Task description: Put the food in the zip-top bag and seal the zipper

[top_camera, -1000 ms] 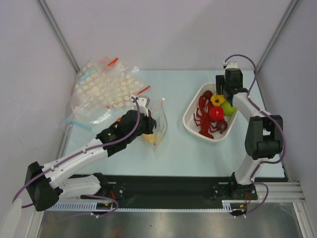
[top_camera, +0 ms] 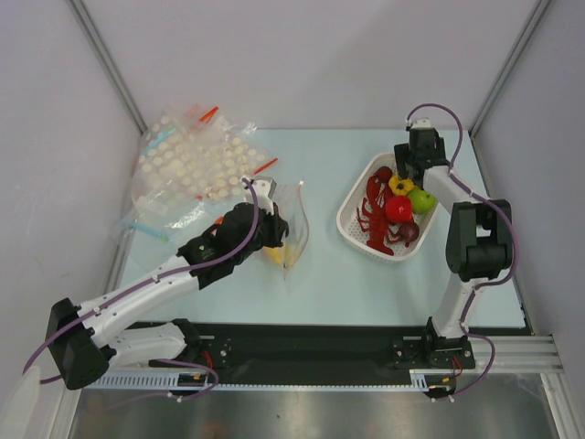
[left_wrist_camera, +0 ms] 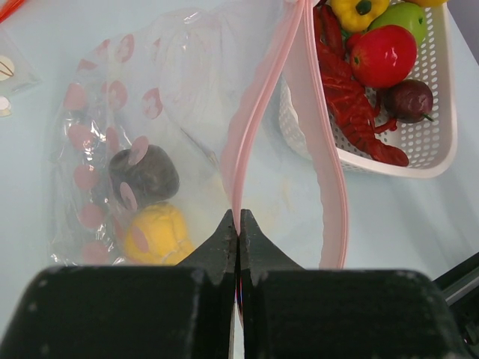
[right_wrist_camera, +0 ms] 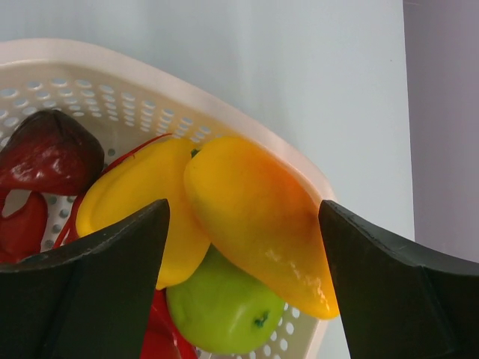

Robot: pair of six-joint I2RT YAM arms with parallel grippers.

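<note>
The clear zip top bag (left_wrist_camera: 187, 97) stands with its pink-edged mouth parted, holding a dark round food item (left_wrist_camera: 144, 173) and a yellow one (left_wrist_camera: 159, 233). My left gripper is shut on the bag's pink rim, which runs down into its fingertips. Over the far right end of the white basket (top_camera: 349, 236), my right gripper is open. An orange-yellow food item (right_wrist_camera: 258, 217) lies in the basket between its fingers, not gripped. Next to that are a yellow pepper (right_wrist_camera: 138, 198) and a green apple (right_wrist_camera: 224, 303).
A red lobster (top_camera: 376, 215), a red tomato-like item (top_camera: 398, 209) and dark red items (top_camera: 409, 230) also fill the basket. Flat dotted bags (top_camera: 187, 165) with orange and blue sliders lie at the back left. The table between bag and basket is clear.
My right gripper has come down and slightly left over the basket's far right end. The left arm and bag have not moved.
</note>
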